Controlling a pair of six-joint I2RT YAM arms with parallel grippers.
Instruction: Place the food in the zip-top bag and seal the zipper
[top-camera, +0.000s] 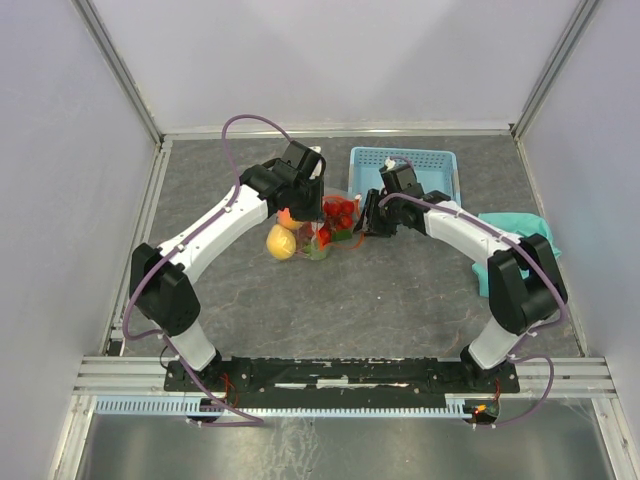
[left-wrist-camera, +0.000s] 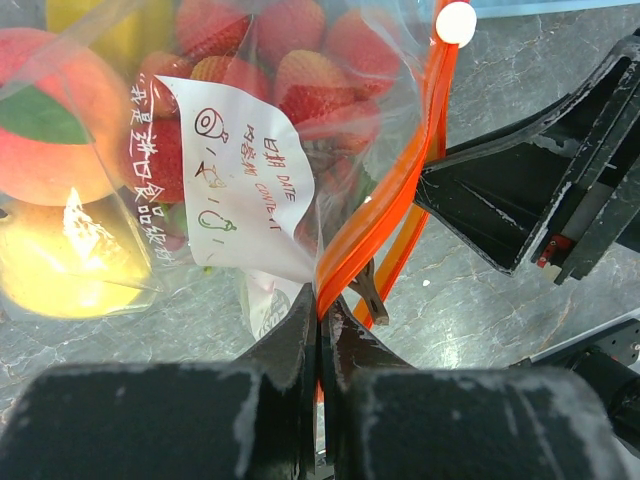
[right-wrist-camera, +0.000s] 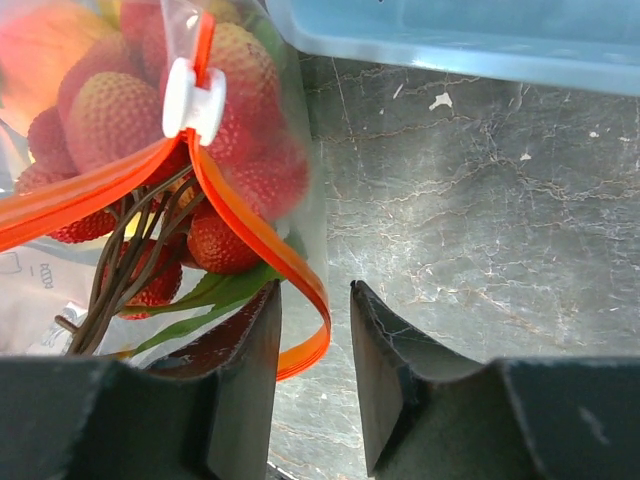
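Note:
The zip bag (left-wrist-camera: 230, 120) holds strawberries, a peach (left-wrist-camera: 50, 120), a yellow fruit (left-wrist-camera: 70, 260) and stems. Its orange zipper (left-wrist-camera: 390, 190) has a white slider (right-wrist-camera: 195, 100). My left gripper is shut on the bag's zipper edge at the near end. My right gripper is part open at the right end of the zipper, fingertips beside the orange strip in the right wrist view, with stems showing in the bag opening.
A blue basket (top-camera: 430, 162) stands behind the right gripper. A teal cloth (top-camera: 515, 225) lies at the right. The front of the table is clear.

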